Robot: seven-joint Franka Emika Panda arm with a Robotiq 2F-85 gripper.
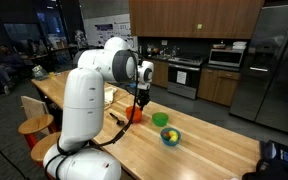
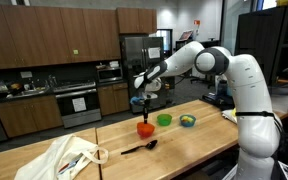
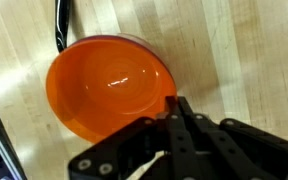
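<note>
An orange bowl (image 1: 133, 114) is at the middle of the wooden table, and its inside looks empty in the wrist view. My gripper is shut on the near right rim of the orange bowl (image 3: 104, 85). In exterior view 2 the arm reaches down from the right to the orange bowl (image 2: 145, 130). Whether the bowl's underside touches the table cannot be told.
A green bowl (image 1: 160, 119) stands right of the orange one, with a blue bowl (image 1: 170, 137) holding yellow things nearer. A dark-handled utensil (image 2: 139, 148) and a white cloth (image 2: 69, 155) lie on the table. At its right end in exterior view 1 are black things.
</note>
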